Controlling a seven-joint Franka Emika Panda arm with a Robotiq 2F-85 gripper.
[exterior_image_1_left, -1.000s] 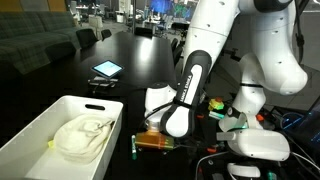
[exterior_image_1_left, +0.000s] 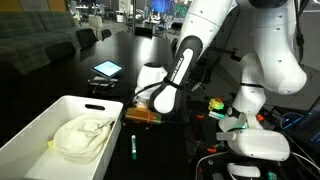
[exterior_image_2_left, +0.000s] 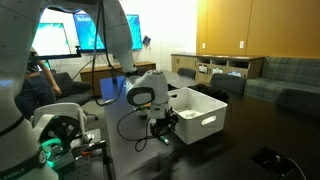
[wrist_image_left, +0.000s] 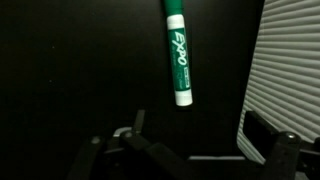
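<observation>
A green Expo marker (wrist_image_left: 179, 60) with a white end lies on the dark table, pointing lengthwise toward my gripper in the wrist view. The gripper is open, its fingers (wrist_image_left: 137, 124) wide apart and nothing held between them. Exterior view 1 shows the marker (exterior_image_1_left: 134, 147) beside the white box, and my gripper (exterior_image_1_left: 140, 114) raised behind it. From the other side, the gripper (exterior_image_2_left: 160, 126) appears above the table, close to the box. The marker's far end runs out of the wrist view.
The white box (exterior_image_1_left: 108, 108) holds a pale cloth (exterior_image_1_left: 82, 137) and stands right beside the marker. A ribbed white surface (wrist_image_left: 288, 65) fills the wrist view's right side. A tablet-like panel (exterior_image_1_left: 107, 69) lies farther back. Dark table is bare in front (exterior_image_2_left: 190, 160).
My gripper has risen and drawn back from low near the marker, uncovering more of the table. The marker stays about where it was beside the box.
</observation>
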